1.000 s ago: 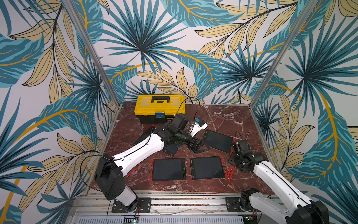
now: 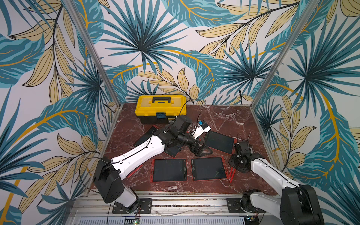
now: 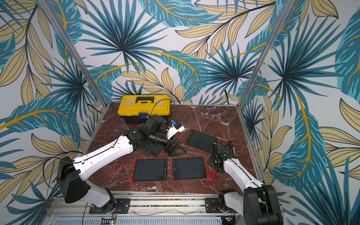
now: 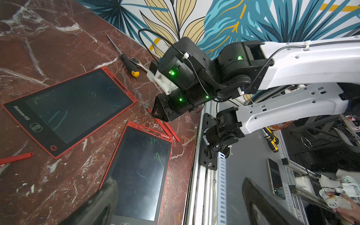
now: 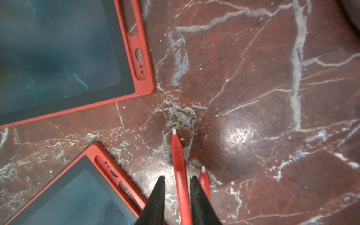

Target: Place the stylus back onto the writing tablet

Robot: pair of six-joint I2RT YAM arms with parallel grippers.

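Observation:
Two red styluses lie side by side on the marble table at the right. One stylus (image 5: 179, 172) runs up between the fingers of my right gripper, which stand part open with a gap beside it; the other stylus (image 5: 204, 181) lies partly behind the right-hand finger. To their left is a red-framed writing tablet (image 2: 208, 168), with another tablet (image 2: 220, 142) behind it. My left gripper (image 2: 206, 151) hangs over the middle of the table, its fingers (image 4: 99, 206) wide apart and nothing between them.
A second front tablet (image 3: 150, 169) lies at left, with a loose red stylus (image 3: 116, 170) beside it. The yellow toolbox (image 2: 161, 106) stands at the back left. A screwdriver (image 4: 129, 64) and a metal tool lie at the right edge.
The right arm has shifted slightly, its elbow moving inward and its gripper staying by the styluses. My left gripper has drifted a little to the right. The tablets have not moved.

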